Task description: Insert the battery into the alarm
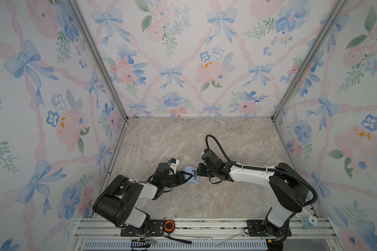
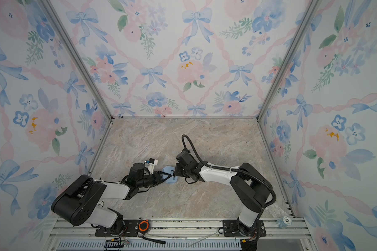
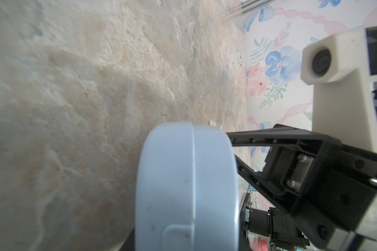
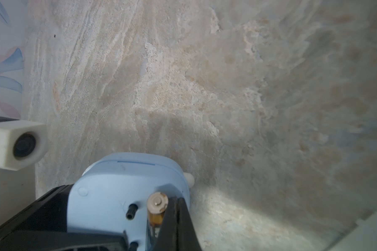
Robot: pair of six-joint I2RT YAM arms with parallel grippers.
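Observation:
The pale blue alarm is held just above the floor, with my left gripper [image 1: 189,175] shut on it; its rounded casing [image 3: 167,167] fills the lower middle of the left wrist view. A battery [image 4: 157,205] with a copper-coloured band and silver end sits in the alarm's back, its lower part hidden. Beside the battery stand the dark fingertips of my right gripper, closed together with nothing visible between them. They touch or nearly touch the battery's side; the exact contact cannot be told. Two small black posts [image 4: 131,211] rise from the alarm near the battery.
Bare marble-patterned floor [image 1: 205,138] lies open behind and around both arms. Patterned walls [image 1: 222,54] close off the back and sides. An orange-and-black round object [image 1: 168,226] sits by the front rail, outside the floor area.

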